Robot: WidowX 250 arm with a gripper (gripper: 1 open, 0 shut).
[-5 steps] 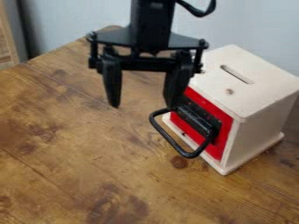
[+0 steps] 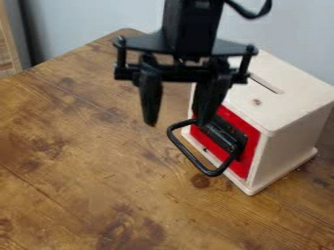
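A pale wooden box (image 2: 280, 117) with a slot in its top stands on the right of the table. Its red front (image 2: 237, 131) carries a black fitting with a black loop handle (image 2: 187, 154) sticking out toward the lower left. My black gripper (image 2: 179, 98) hangs open in the upper middle, its fingers pointing down above the handle, partly in front of the box's left edge, with nothing visible between them.
The brown wooden table (image 2: 92, 166) is clear on the left and in front. A grey-white wall stands behind, and a wooden panel edge shows at the far left.
My gripper has moved to the right, toward the box and over the handle. The box and its handle look unmoved.
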